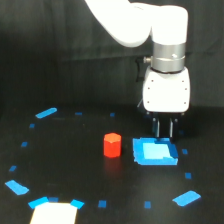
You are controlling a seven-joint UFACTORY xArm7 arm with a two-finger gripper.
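My gripper [164, 130] points straight down at the right, over the back edge of a blue-bordered square [139, 161] on the dark table. Its two dark fingers stand apart, with nothing visible between them, so it looks open. A pale, light-blue patch [156, 151] fills the middle of the square; whether it is a flat marking or a thin object is unclear. To the left of the square, a red hexagonal block [112, 145] sits by itself on the table, clear of the gripper.
Blue tape strips [187, 198] and small blue marks are scattered over the dark table. A whitish object [53, 213] is cut off by the bottom left edge. Open table surrounds the red block, and a dark curtain hangs behind.
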